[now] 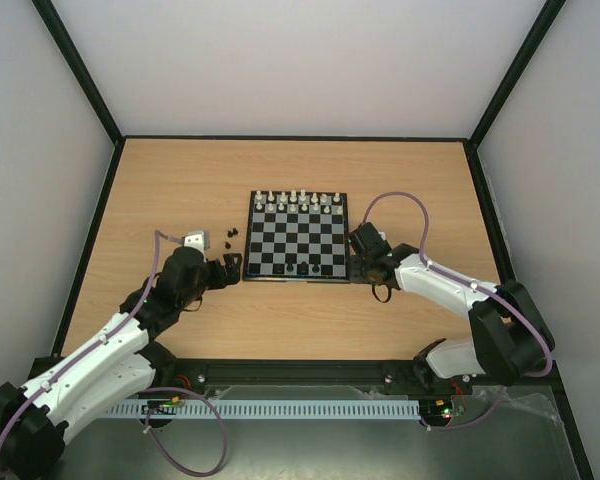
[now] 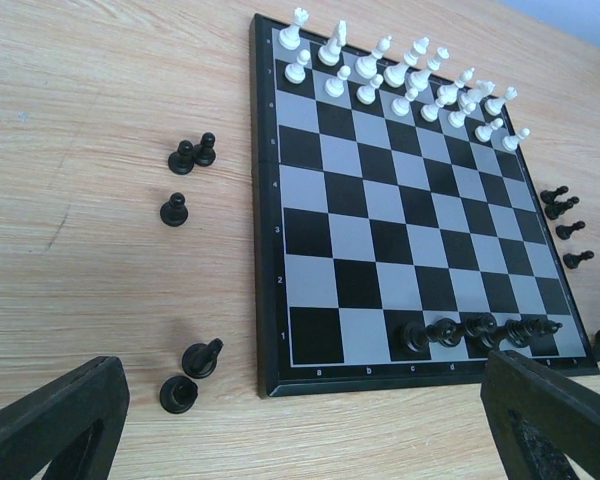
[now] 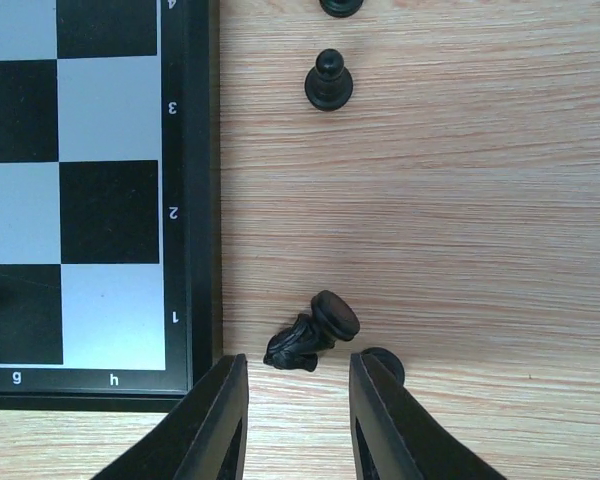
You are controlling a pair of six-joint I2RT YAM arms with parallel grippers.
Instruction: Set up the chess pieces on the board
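The chessboard (image 1: pixel 298 235) lies mid-table, with white pieces (image 2: pixel 396 75) filling its far rows. Several black pieces (image 2: pixel 446 333) stand in a line along its near row. Off the board's right edge, a black knight (image 3: pixel 298 342) lies on its side, just ahead of my right gripper, which is open with nothing held. A second black piece (image 3: pixel 385 362) is partly hidden behind the right finger. My left gripper hangs wide open at the board's left, holding nothing.
Left of the board stand loose black pawns (image 2: pixel 174 210), with two more black pieces (image 2: pixel 202 357) nearer the board's front corner. A black pawn (image 3: pixel 329 80) stands further up on the right side. Wood right of these pieces is bare.
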